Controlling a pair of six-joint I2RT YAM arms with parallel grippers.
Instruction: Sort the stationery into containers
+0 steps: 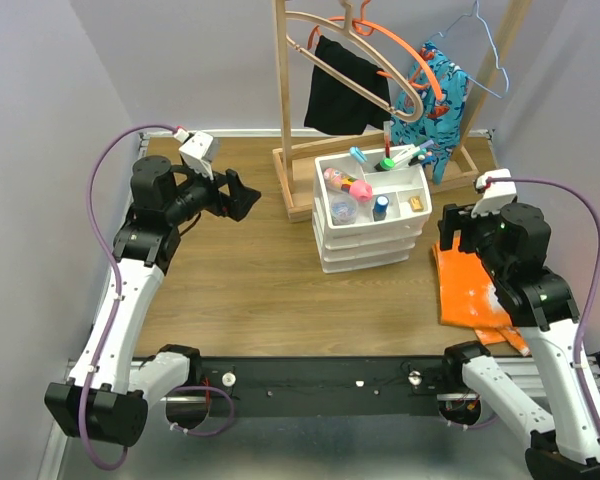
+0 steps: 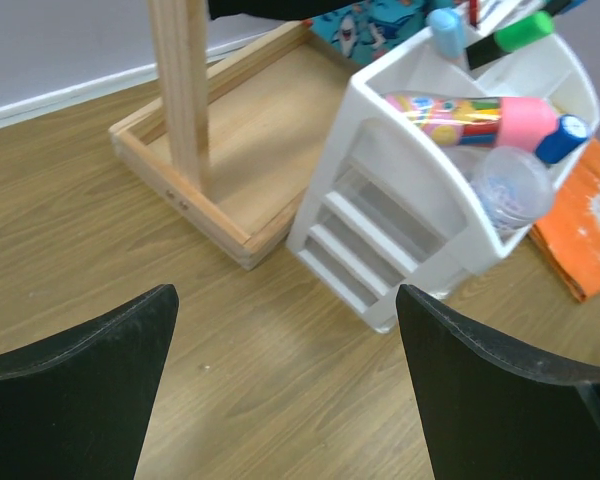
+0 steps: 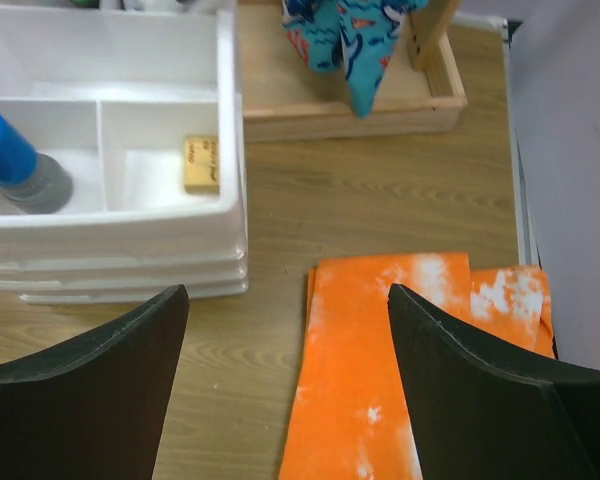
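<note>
A white divided organizer [image 1: 366,246] stands at the back centre with stationery in its compartments. Inside are a colourful tube with a pink cap [image 2: 525,122], a clear round container [image 2: 512,188], a blue-capped bottle [image 3: 20,165], a green-capped marker [image 1: 385,164] and several pens [image 1: 412,154]. A small yellow block [image 3: 201,163] lies alone in the front right compartment. My left gripper [image 1: 245,196] is open over bare table, left of the organizer, nothing between its fingers. To the organizer's right, my right gripper [image 1: 448,228] is spread apart and empty, above the orange cloth [image 3: 370,360].
Behind the organizer rises a wooden clothes rack [image 1: 283,100] with hangers, black shorts [image 1: 346,88] and a blue patterned garment [image 1: 435,90]. Walls close in on both sides. The wooden table [image 1: 270,300] is bare at left and in front.
</note>
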